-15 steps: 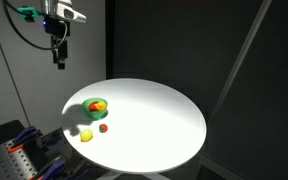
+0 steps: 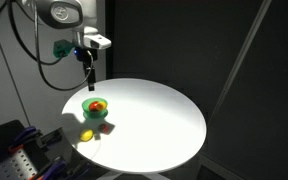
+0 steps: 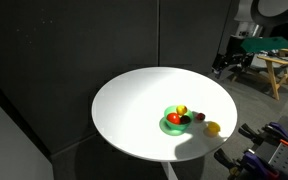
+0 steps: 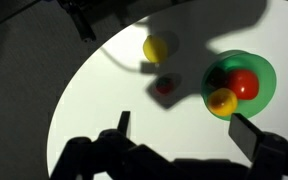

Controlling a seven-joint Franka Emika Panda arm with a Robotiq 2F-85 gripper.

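Note:
A green bowl (image 4: 267, 87) sits on the white table, holding a red fruit (image 4: 244, 84), an orange-yellow fruit (image 4: 222, 101) and something dark. Outside the bowl, on bare table, lie a yellow fruit (image 4: 155, 48) and a small red one (image 4: 164, 86). In exterior view 1 the yellow fruit (image 2: 86, 135) is nearer the table's edge than the small red fruit (image 2: 105, 128). High above the bowl hangs my gripper (image 2: 90, 86), touching nothing. The wrist view shows its two fingers (image 4: 123, 124) wide apart at the bottom, with only table between them.
The round white table (image 2: 149, 110) is clear over its whole far side. Dark walls stand behind it. Beside the robot base, dark equipment (image 2: 29, 150) stands close to the table's edge. A wooden chair (image 3: 276, 75) is at the back right.
The arm has come out over the table toward the bowl, moving right and slightly lower in exterior view 1. The bowl and the loose fruits have stayed put.

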